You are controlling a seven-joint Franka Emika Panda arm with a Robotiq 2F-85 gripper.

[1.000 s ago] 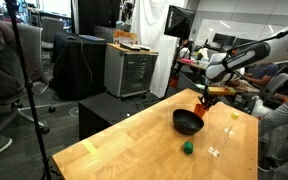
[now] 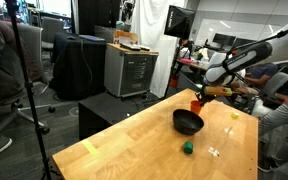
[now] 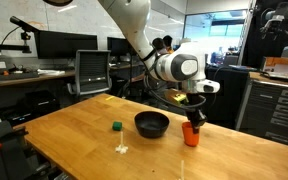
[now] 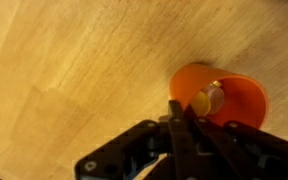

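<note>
An orange cup [image 3: 191,134] stands on or just above the wooden table beside the black bowl [image 3: 152,124]. In the wrist view, the cup [image 4: 246,98] shows its open mouth, with a small pale, yellowish thing [image 4: 210,98] inside. My gripper is shut on the cup's near rim, one finger inside and one outside as far as shows. Exterior view 1 puts the cup [image 2: 195,106] just behind the bowl [image 2: 188,122], under the arm. Whether the cup's base touches the table is hard to tell.
A green block [image 3: 117,126] lies in front of the bowl. Small pale items [image 3: 122,149] rest nearer the table's front, and a yellow piece [image 2: 234,115] lies to the right in exterior view 1. The table's left half [image 2: 124,145] is mostly bare.
The gripper and the cup have shifted slightly, staying close together behind the bowl. The bowl and the green block have not moved.
</note>
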